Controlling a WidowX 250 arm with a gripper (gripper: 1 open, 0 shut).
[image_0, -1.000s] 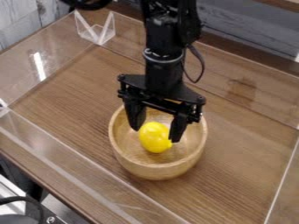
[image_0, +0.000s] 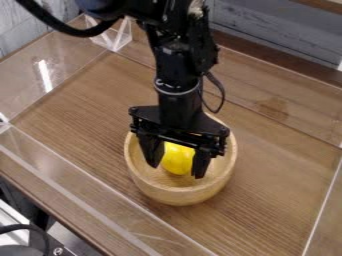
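Note:
A light wooden bowl (image_0: 179, 190) sits on the wooden table, holding a yellow object (image_0: 175, 162) in its middle. My black gripper (image_0: 175, 156) is directly over the bowl with its fingers open, one on either side of the yellow object, reaching down to about the bowl's rim. The gripper's body hides the back of the bowl and part of the yellow object. Whether the fingers touch it cannot be told from this view.
The wooden table (image_0: 281, 160) is clear to the left and right of the bowl. Clear plastic pieces stand at the left and upper left edges. A cable runs at the lower left.
The gripper has moved lower and a little toward the camera over the bowl, and now covers more of the yellow object.

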